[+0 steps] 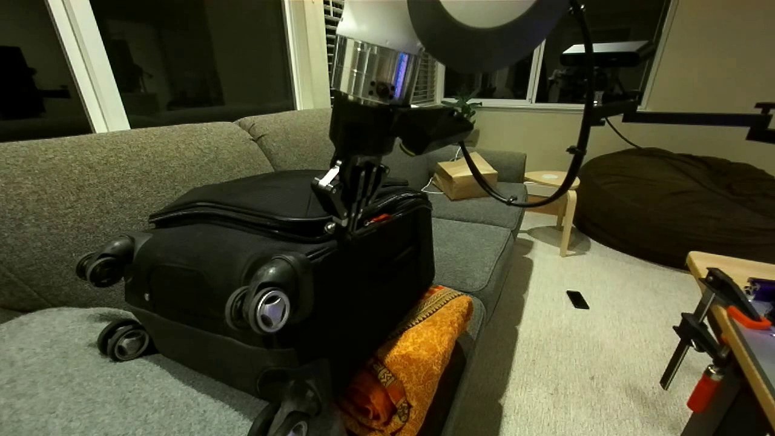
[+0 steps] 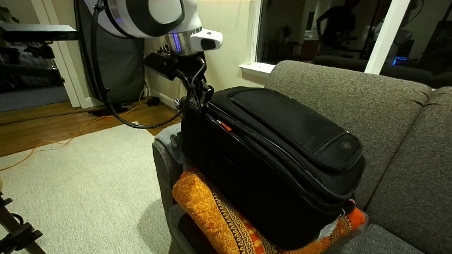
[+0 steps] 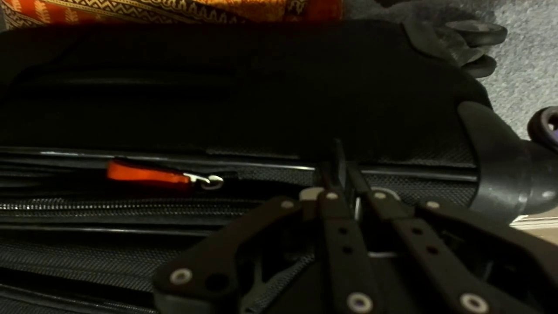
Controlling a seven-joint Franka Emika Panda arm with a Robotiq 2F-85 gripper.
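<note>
A black suitcase lies on the couch, its zipper seams along the upper side edge. My gripper is at that edge near the wheeled end, pointing down. In the wrist view the fingers of my gripper are together on a thin dark tab, which looks like a zipper pull and pokes out beyond the tips. What the tab joins to is hidden by the fingers. A red-orange zipper tag with a metal ring lies along the seam, apart from the gripper.
An orange patterned cloth lies partly under the suitcase. Caster wheels stick out from the near end. A brown paper bag sits farther along the couch. A table with clamps stands at the right, with open floor between.
</note>
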